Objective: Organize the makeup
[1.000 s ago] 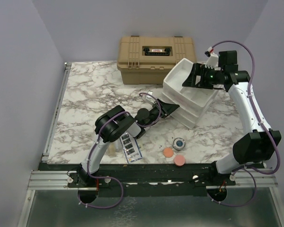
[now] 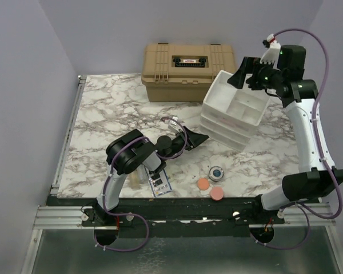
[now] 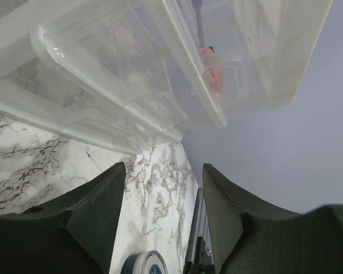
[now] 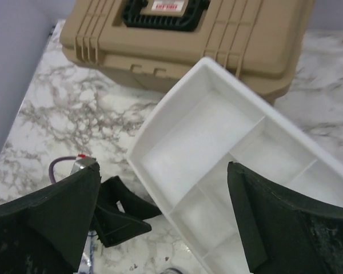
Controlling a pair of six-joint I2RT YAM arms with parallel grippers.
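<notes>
My left gripper (image 2: 195,138) hangs at the left of the white stacked organizer (image 2: 223,97), its fingers apart just short of the clear trays (image 3: 91,68) with nothing between them. In the left wrist view, a small pink item shows inside a tray. My right gripper (image 2: 246,71) stands open above the organizer, whose empty white compartments (image 4: 188,148) lie below it. On the table are a round silver-rimmed compact (image 2: 216,173), an orange disc (image 2: 203,184), a pink disc (image 2: 216,193) and a palette (image 2: 159,184), partly under the left arm.
A tan toolbox (image 2: 160,85) stands at the back, next to the organizer. The left part of the marble table (image 2: 97,125) is clear. Some pale items lie beside the palette, partly hidden by the arm.
My left gripper has drawn back down and left from the organizer, which has shifted slightly right since a second ago. My right gripper has risen away from the organizer.
</notes>
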